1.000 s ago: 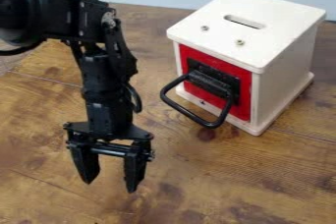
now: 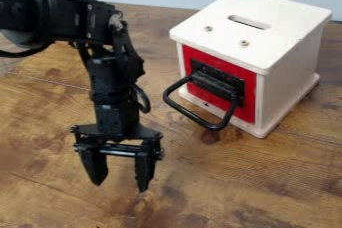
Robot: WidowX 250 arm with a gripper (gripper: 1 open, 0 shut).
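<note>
A black robot arm hangs at the left, its gripper (image 2: pixel 119 172) pointing down above the wooden table, with its two fingers apart and nothing between them. To its right stands a cream wooden box (image 2: pixel 257 24) with a slot and two screws on top and a red front panel (image 2: pixel 194 52). A black latch block on that panel carries a looped black handle (image 2: pixel 225 118), which sticks out toward the gripper. The gripper is left of and below the handle, apart from it.
The wooden table (image 2: pixel 247 192) is clear in front of the box and to the right. A pale wall or surface runs along the back.
The gripper has shifted slightly right and up over the last second. The box and handle look unchanged.
</note>
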